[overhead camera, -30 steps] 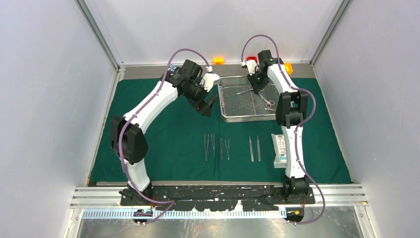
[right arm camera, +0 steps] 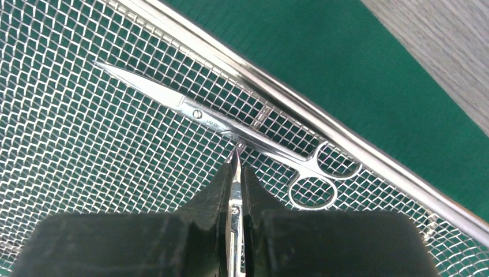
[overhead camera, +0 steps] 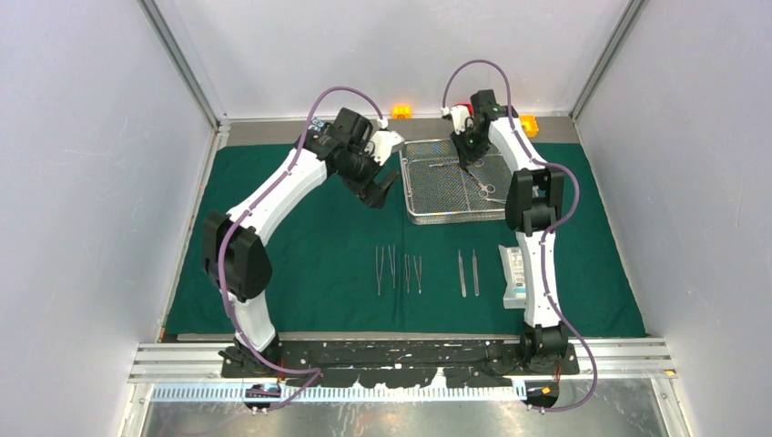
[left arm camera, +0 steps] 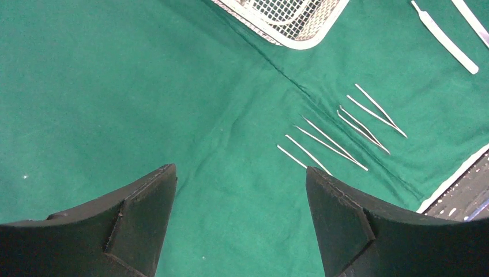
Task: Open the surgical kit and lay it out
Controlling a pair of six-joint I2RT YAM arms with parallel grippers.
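Observation:
In the right wrist view my right gripper has its fingers close together around pointed scissors point(right arm camera: 235, 209). The metal fills the narrow gap, and the blade tips stick out beyond the fingers. Their handle is partly hidden there; the top view shows its rings. A second pair of scissors point(right arm camera: 210, 119) lies across those tips in the wire mesh basket point(overhead camera: 409, 196). My left gripper is open and empty above the green cloth, left of the basket. On the cloth in front lie several tweezers point(overhead camera: 380, 273) and two slim handles point(overhead camera: 462, 276).
A white packet point(overhead camera: 513, 277) lies at the front right, close beside the right arm. Yellow point(overhead camera: 401, 111) and red-and-yellow point(overhead camera: 528, 126) containers stand behind the basket. The left part of the green cloth point(overhead camera: 319, 282) is bare. Raised basket walls surround the scissors.
My right gripper has shifted slightly left and toward the back. Both pairs of scissors have slid the same way with it. The left arm has shifted slightly toward the back and left; the laid-out tools look unmoved.

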